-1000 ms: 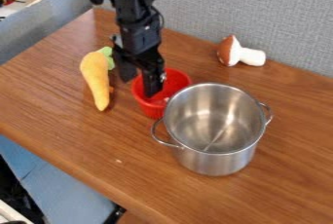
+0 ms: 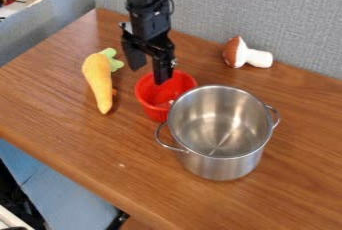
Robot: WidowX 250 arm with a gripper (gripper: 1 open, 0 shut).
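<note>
My black gripper (image 2: pixel 146 66) hangs above the back edge of a red bowl (image 2: pixel 152 104), fingers open and pointing down. Inside the bowl is a small pale item, too small to make out. A yellow carrot-like toy (image 2: pixel 99 82) with a light green top lies left of the bowl. A steel pot (image 2: pixel 225 146) with two handles stands at the right front, close against the bowl.
An orange-and-white mushroom-like toy (image 2: pixel 235 52) lies at the back right near the grey wall. The wooden table (image 2: pixel 94 174) is clear at the front left and on the far right. Its left edge borders a blue area.
My gripper has risen up and back out of the red bowl. The objects on the table look unmoved.
</note>
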